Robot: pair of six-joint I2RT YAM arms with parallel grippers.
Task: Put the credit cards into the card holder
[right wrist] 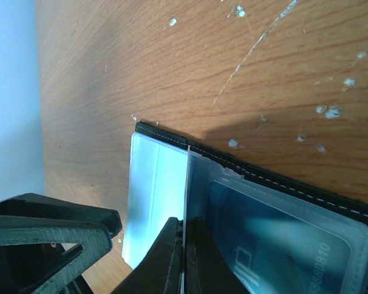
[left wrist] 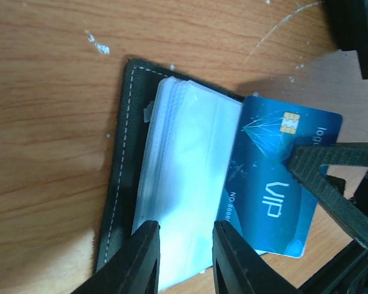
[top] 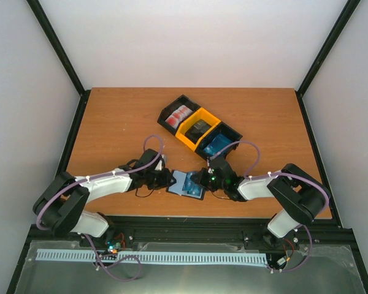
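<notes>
The open card holder lies at the table's front middle between both grippers, its clear sleeves over a black cover. A blue VIP card shows at its right side in the left wrist view. My left gripper is part open over the near end of the sleeves. My right gripper is shut on the upright edge of a clear sleeve, with a card visible inside the sleeves to its right.
A three-compartment organizer behind the holder has black and yellow sections with red and white, dark and blue cards. The table is clear at the back left and right.
</notes>
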